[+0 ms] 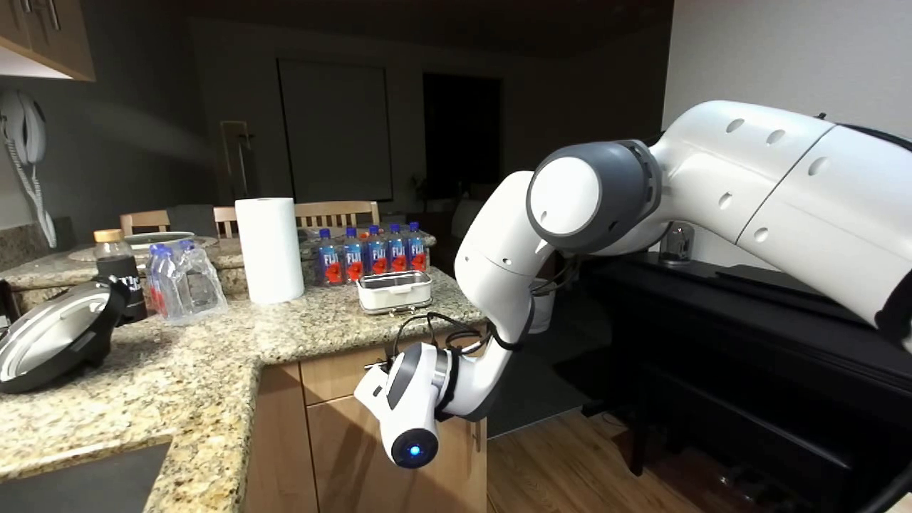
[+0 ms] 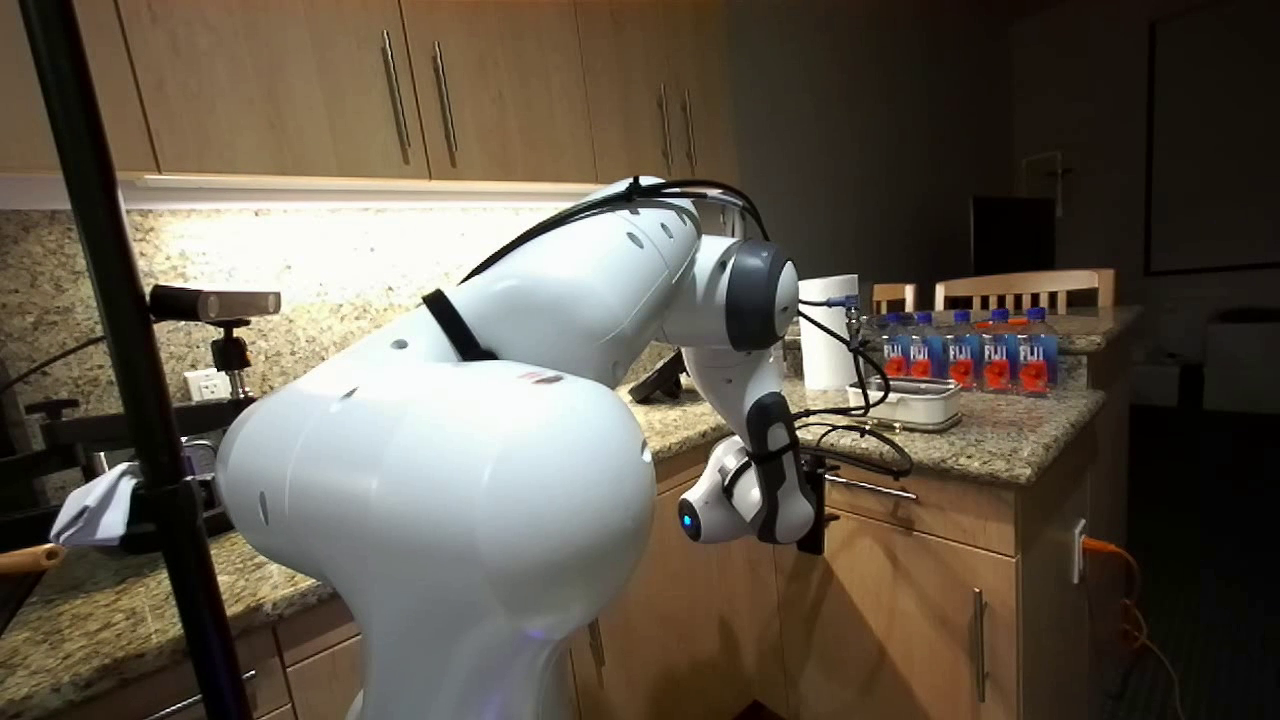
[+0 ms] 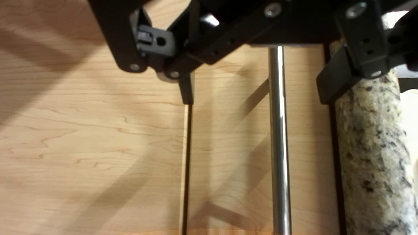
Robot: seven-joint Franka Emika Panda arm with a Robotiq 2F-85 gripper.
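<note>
In the wrist view my gripper is open, its two black fingers wide apart with nothing held between them. A shiny metal drawer handle (image 3: pixel 279 129) runs lengthwise between and beyond the fingertips, closer to the right one. Behind it is the wooden drawer front (image 3: pixel 231 117), which looks closed. The left fingertip lines up with the gap below the drawer, the right one with the counter's underside. In exterior view 2 the handle (image 2: pixel 873 485) shows just right of the black gripper, below the countertop. The arm's wrist hides the fingers in exterior view 1.
Above the drawer, the granite counter (image 1: pixel 333 329) carries a white container (image 1: pixel 395 291), several water bottles (image 1: pixel 376 256) and a paper towel roll (image 1: pixel 270 249). A cabinet door (image 2: pixel 900 612) with its own upright handle (image 2: pixel 978 642) lies below. Cables (image 2: pixel 858 438) loop beside the wrist.
</note>
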